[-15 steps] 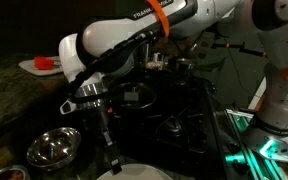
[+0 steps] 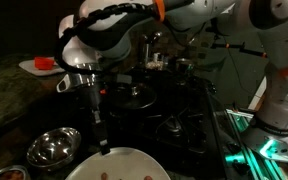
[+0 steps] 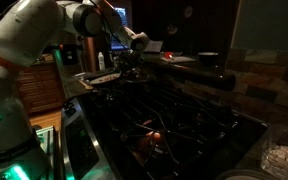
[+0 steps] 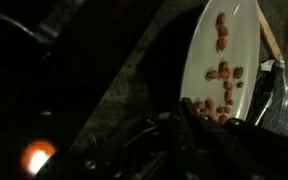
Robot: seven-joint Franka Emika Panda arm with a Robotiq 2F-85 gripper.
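A white plate [image 2: 124,166] with several brown, nut-like pieces on it is at the bottom of exterior view 1. In the wrist view the same plate [image 4: 241,42] looks long and narrow, and the brown pieces [image 4: 224,72] lie scattered along it. My gripper [image 2: 103,150] points down at the plate's far left rim and is shut on that rim. The fingertips show only as dark shapes at the plate's lower end in the wrist view, so the exact contact is hard to make out.
A metal bowl [image 2: 54,148] stands left of the plate. Behind lies a dark stove top [image 2: 174,125] carrying a pan [image 2: 134,97]. A red-and-white item [image 2: 44,66] rests on the back ledge. In the wrist view, an orange glow [image 4: 37,156] shows at lower left.
My gripper has risen and shifted slightly left in exterior view 1. The plate has come up with it, so more of the plate now shows. The bowl has stayed put.
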